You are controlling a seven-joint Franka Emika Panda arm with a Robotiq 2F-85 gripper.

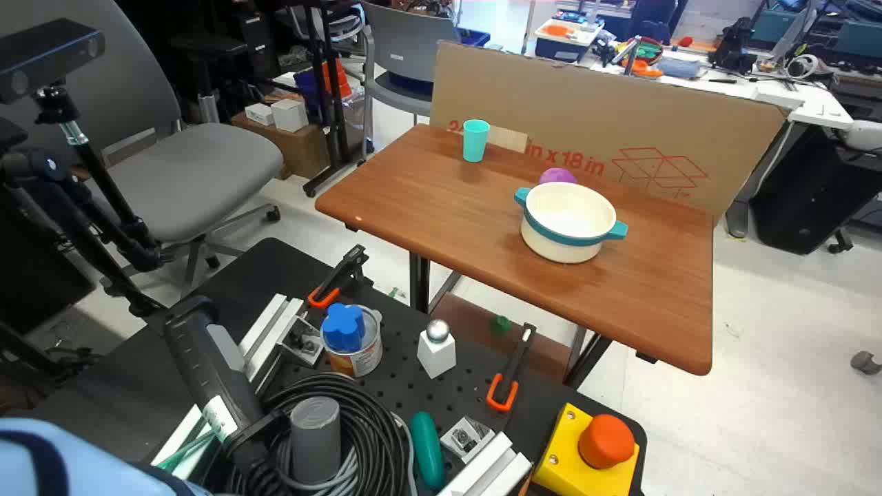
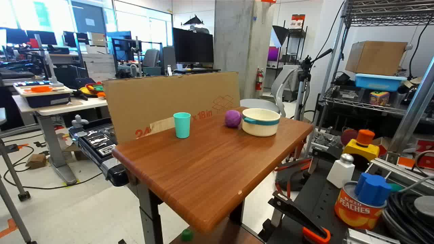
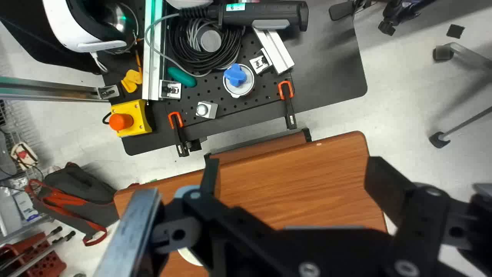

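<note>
Seen from above in the wrist view, my gripper is wide open, with only bare wooden table showing between its fingers. A teal cup [image 1: 475,140] stands upright toward the back left of the table in exterior view 1. Farther right sits a white pot [image 2: 260,122] with a teal band and handles, its inside empty as seen from exterior view 1. A purple ball [image 2: 233,118] lies beside the pot, partly hidden behind it in exterior view 1. In the wrist view the gripper covers most of the pot, leaving a small sliver of white in sight.
A cardboard sheet [image 1: 612,124] stands along the table's back edge. Much of the wooden table [image 2: 203,166] is bare. Across a gap, the black workbench [image 3: 323,69] carries clamps, a can [image 2: 360,207], coiled cable and a yellow box with a red button [image 1: 588,453].
</note>
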